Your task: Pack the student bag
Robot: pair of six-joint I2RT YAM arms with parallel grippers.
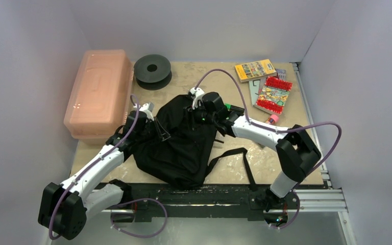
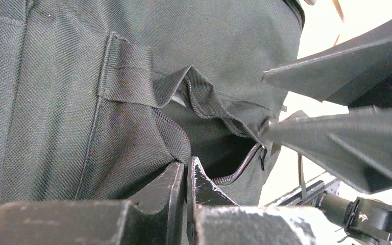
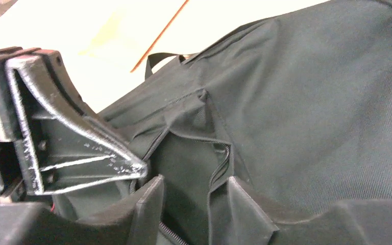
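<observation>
The black bag [image 1: 184,153] lies on the table with its zipped opening showing in both wrist views. At that opening, my left gripper is shut with the zippered edge [image 2: 176,130] running to its fingertips; it looks pinched there. My right gripper [image 1: 190,118] hovers over the bag's upper part, its fingers [image 3: 148,204] apart and nothing visibly gripped. The opening's far side shows between and beyond those fingers. A yellow book [image 1: 255,70], a red patterned notebook [image 1: 274,95], a dark marker [image 1: 236,108] and a pink-capped bottle [image 1: 272,119] lie to the right, the last two partly hidden by the right arm.
A translucent orange box [image 1: 99,94] fills the far left, beside a dark spool [image 1: 153,71]. One bag strap [image 1: 246,163] trails toward the front edge. Bare table shows at the back centre and front right.
</observation>
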